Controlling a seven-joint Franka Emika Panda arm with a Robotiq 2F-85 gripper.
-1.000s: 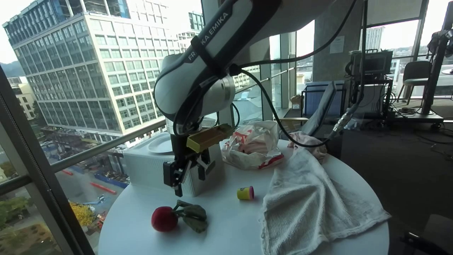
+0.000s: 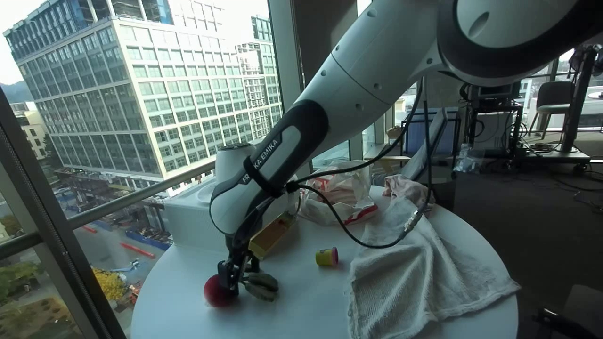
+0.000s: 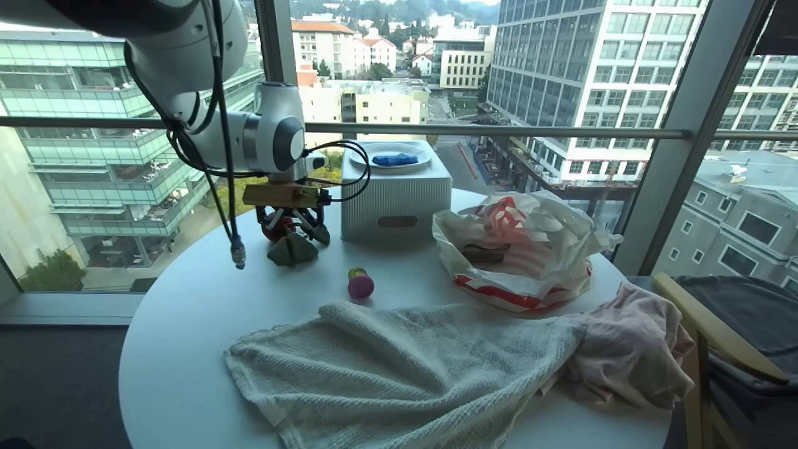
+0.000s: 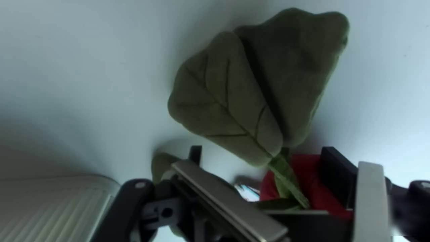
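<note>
A plush red beet with green leaves lies on the white table. My gripper is down at table height over it, with its fingers open. In the wrist view the two leaves spread out ahead of the fingers, while the stem and the red body lie between the fingers, nearer the right one. Most of the body is hidden there by the gripper. Seen from exterior view 2, the leaves stick out in front of the gripper.
A yellow tub with a pink lid lies to the right. Behind stands a ribbed white box with a plate and something blue on top. A plastic bag and a pale towel cover other parts of the table.
My gripper has come down from well above the table to the plush beet. The beet has shifted at most slightly; the tub, bag and towel are where they were.
</note>
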